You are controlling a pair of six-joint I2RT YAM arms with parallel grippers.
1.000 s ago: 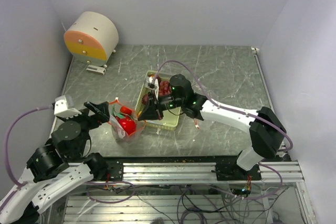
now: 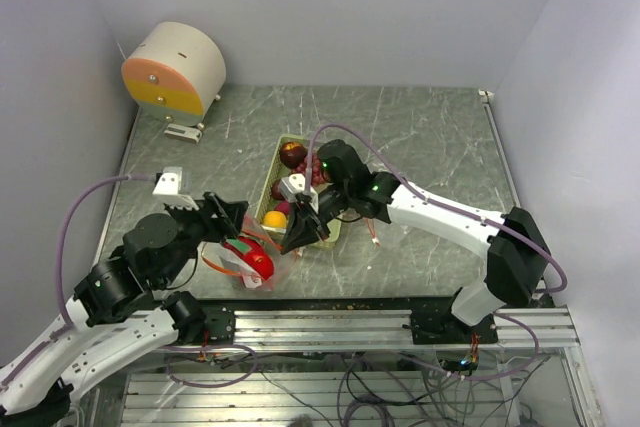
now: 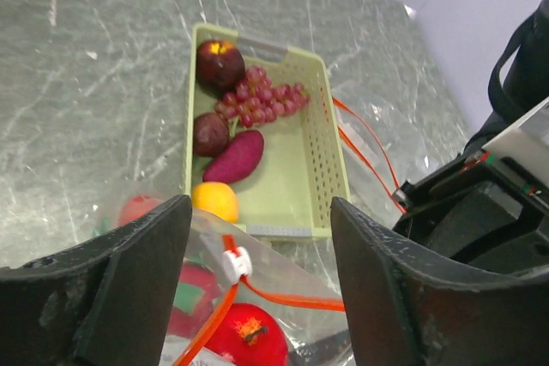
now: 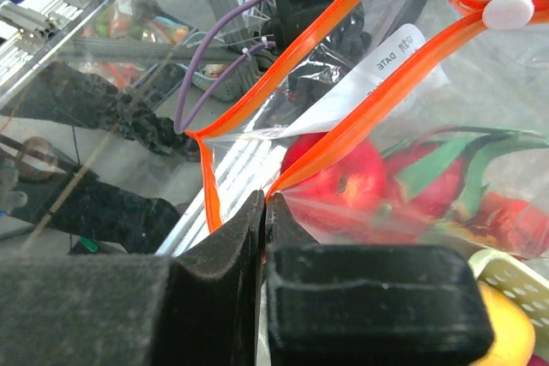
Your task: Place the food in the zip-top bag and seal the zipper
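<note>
The clear zip top bag (image 2: 262, 265) with its orange zipper (image 4: 369, 122) holds red food (image 4: 356, 173) and some green pieces. A white slider (image 4: 508, 8) sits on the zipper track. My right gripper is shut at the bag's orange edge, its tips at the zipper line near one corner. My left gripper is part open above the bag; in its wrist view the white slider (image 3: 236, 263) and orange zipper lie below and between the spread fingers, and no grip on them shows.
Right behind the bag stands a pale green basket (image 3: 322, 126) with grapes (image 3: 262, 96), an orange fruit (image 3: 216, 201) and other produce. A rounded cabinet (image 2: 175, 72) stands at the far left. Another clear bag with an orange edge (image 3: 369, 143) lies right of the basket.
My left gripper has come rightward over the bag. The right gripper moved slightly toward the front edge, and the bag shifted right and forward with it.
</note>
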